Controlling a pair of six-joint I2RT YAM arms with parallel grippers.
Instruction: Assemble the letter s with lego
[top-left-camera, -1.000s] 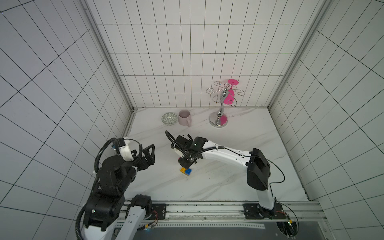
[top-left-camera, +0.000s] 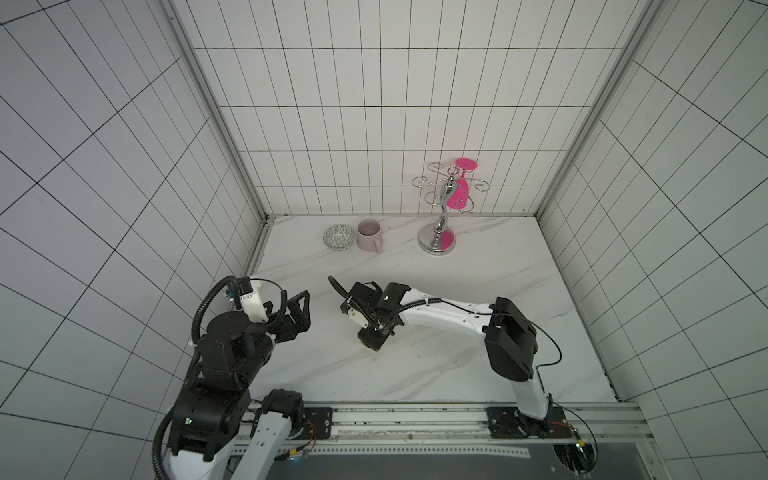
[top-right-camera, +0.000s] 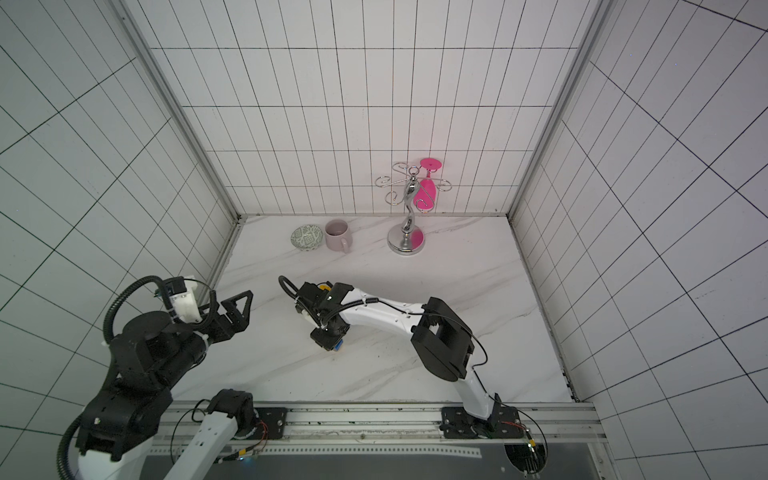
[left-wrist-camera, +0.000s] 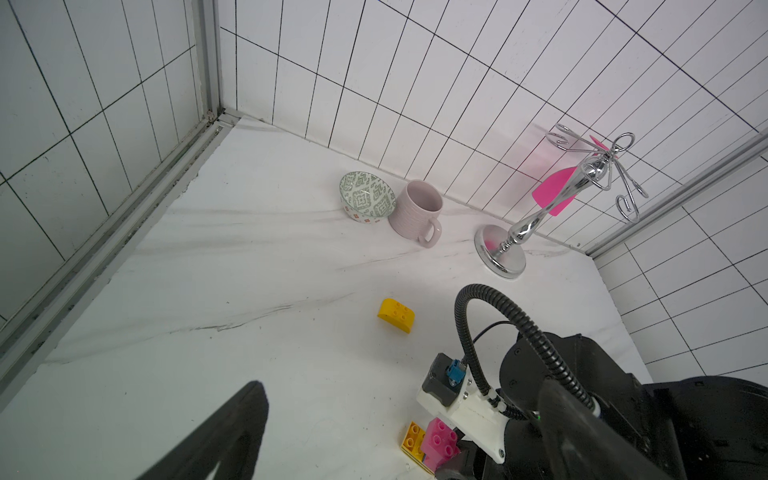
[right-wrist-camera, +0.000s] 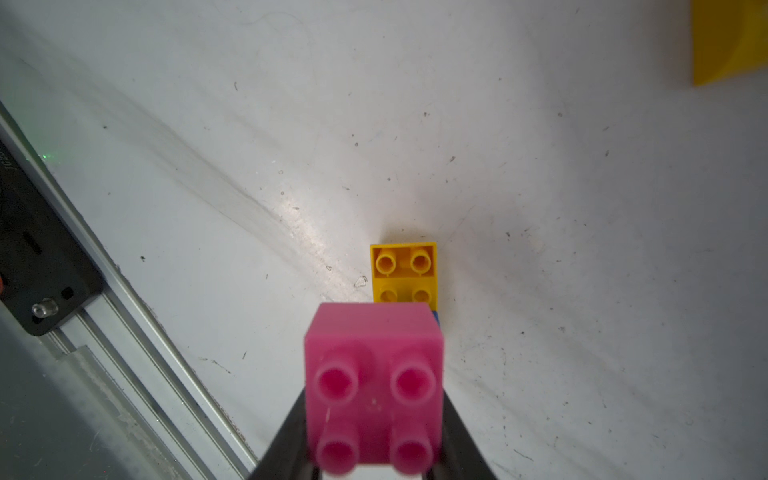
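My right gripper is shut on a pink brick (right-wrist-camera: 373, 328), its studs facing the right wrist camera. Behind that brick in the same view lies a yellow brick (right-wrist-camera: 404, 268) with a sliver of blue brick (right-wrist-camera: 437, 317) at its side; most of the blue is covered. In the left wrist view the pink brick (left-wrist-camera: 439, 444) appears right at the yellow one (left-wrist-camera: 413, 441); whether they touch I cannot tell. A loose curved yellow brick (left-wrist-camera: 397, 315) lies on the table farther back. My left gripper (top-left-camera: 300, 312) stands open and empty at the left, above the table.
At the back stand a patterned bowl (top-left-camera: 339, 237), a mauve mug (top-left-camera: 369, 235) and a chrome stand (top-left-camera: 437, 238) with a pink glass (top-left-camera: 457, 193) hanging from it. Free room lies on the table's right side. Tiled walls close off the back and sides.
My right gripper has moved toward the front edge and now covers the yellow and blue bricks, which showed clear of it a second ago. The left arm has stayed still.
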